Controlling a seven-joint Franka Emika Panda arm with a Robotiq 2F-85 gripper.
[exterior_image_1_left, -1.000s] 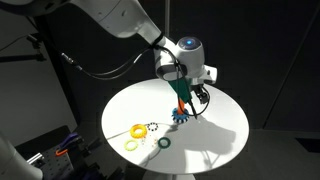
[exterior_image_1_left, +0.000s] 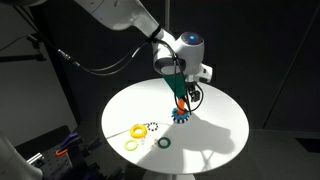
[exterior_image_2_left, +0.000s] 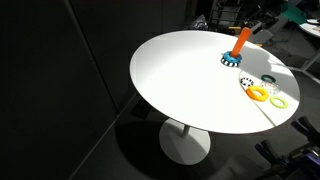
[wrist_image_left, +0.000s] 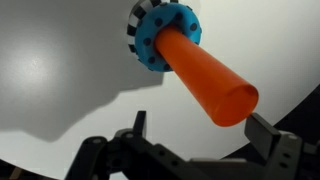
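An orange post (wrist_image_left: 205, 75) stands on the white round table, leaning toward the camera in the wrist view. A blue ring with dark dots (wrist_image_left: 151, 38) surrounds its base, and a black-and-white checkered ring (wrist_image_left: 139, 12) shows beneath. My gripper is open, its fingers apart, with nothing held; the post's tip appears close to the right finger, and whether they touch cannot be told. In exterior view 2 the post (exterior_image_2_left: 240, 42) and its ringed base (exterior_image_2_left: 231, 60) are near the far right edge of the table.
Several loose rings lie near one side of the table: an orange-yellow one (exterior_image_1_left: 138, 131), a yellow-green one (exterior_image_1_left: 131, 145), a dark green one (exterior_image_1_left: 164, 143) and a black-and-white one (exterior_image_1_left: 152, 127). Much of the tabletop (exterior_image_2_left: 175, 75) is bare.
The arm's wrist has risen slightly over the last second. The post and the loose rings look unmoved.
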